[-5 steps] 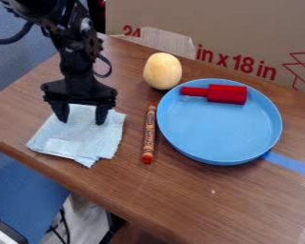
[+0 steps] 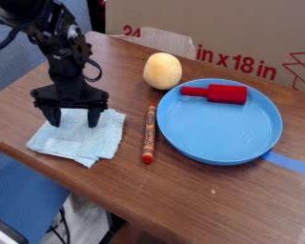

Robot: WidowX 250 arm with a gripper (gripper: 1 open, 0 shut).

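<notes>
My black gripper (image 2: 73,112) is low over a pale blue folded cloth (image 2: 79,143) at the left of the wooden table, its fingers at the cloth's upper part. They are open. To the right lies a brown stick with a red tip (image 2: 149,135). A blue plate (image 2: 219,133) holds a red object with a handle (image 2: 227,93) at its back rim. A yellow roundish object (image 2: 162,71) stands behind the stick.
A cardboard box (image 2: 244,38) stands along the back. Blue tape (image 2: 295,165) runs at the right. The front right of the table (image 2: 219,210) is clear, and its edge runs along the lower left.
The gripper has shifted slightly over the cloth. The other things look unchanged.
</notes>
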